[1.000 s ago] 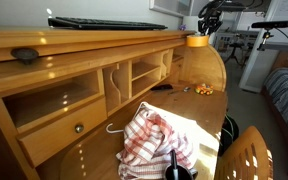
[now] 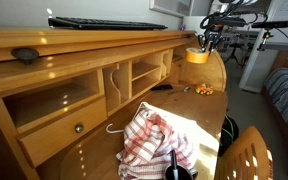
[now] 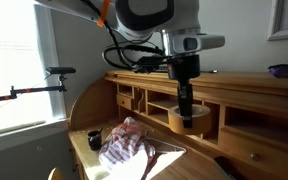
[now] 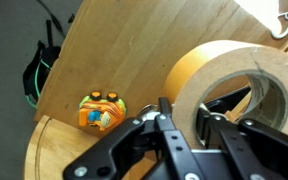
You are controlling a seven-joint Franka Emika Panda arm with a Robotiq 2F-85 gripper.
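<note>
A wide roll of tape with a yellow-orange outside (image 2: pixel 196 56) hangs in the air over the far end of the wooden desk. Its cardboard core shows as a tan ring (image 4: pixel 187 100) in the wrist view. My gripper is shut on the wall of this roll, one finger inside the ring and one outside. Exterior view 2 has the roll (image 3: pixel 190 122) just below the gripper's fingers (image 3: pixel 185 97), in front of the desk's cubbies. Nothing shows supporting it from beneath.
Below lies a small orange object (image 4: pixel 102 110) on the desk top. A red-and-white checked cloth (image 2: pixel 156 138) covers the desk's middle, with a dark mug (image 2: pixel 178 168) in front. The hutch's upper shelf (image 2: pixel 74 42) runs along the back. A black cup (image 3: pixel 94 138) stands at one end.
Over the last second the gripper and tape roll have come down from near the shelf's level toward the desk top. The roll stays held; the cloth and orange object have not moved.
</note>
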